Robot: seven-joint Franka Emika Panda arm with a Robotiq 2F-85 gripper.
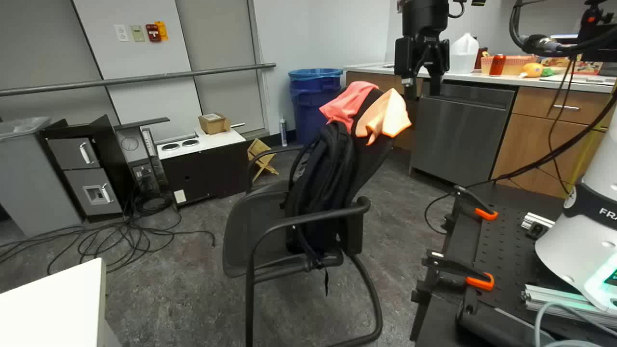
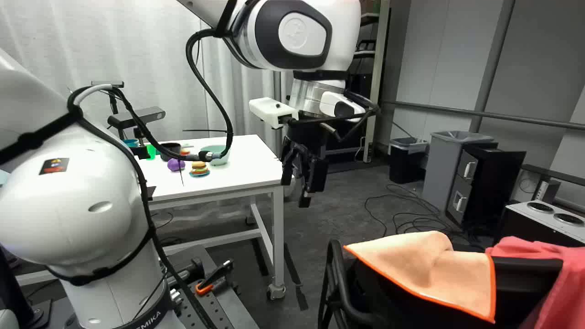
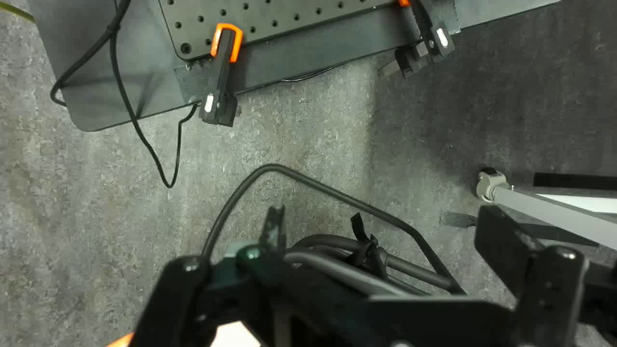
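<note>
My gripper is open in the wrist view, its two black fingers wide apart with nothing between them. It hangs in the air, pointing down, in exterior view 1 (image 1: 422, 87) and in exterior view 2 (image 2: 296, 189). Draped over the back of a black chair (image 1: 254, 231) are an orange cloth (image 1: 386, 115) and a coral-pink cloth (image 1: 350, 105). Closer up, exterior view 2 shows the orange cloth (image 2: 428, 268) and part of the pink cloth (image 2: 551, 263). The gripper touches neither cloth.
A white table (image 2: 241, 159) holds a toy burger (image 2: 199, 167), a purple object (image 2: 175, 164) and a pale green bowl (image 2: 215, 153). Orange-tipped clamps (image 1: 480, 281) line the edge of the robot's bench. Loose cables (image 1: 124, 237) lie on the floor.
</note>
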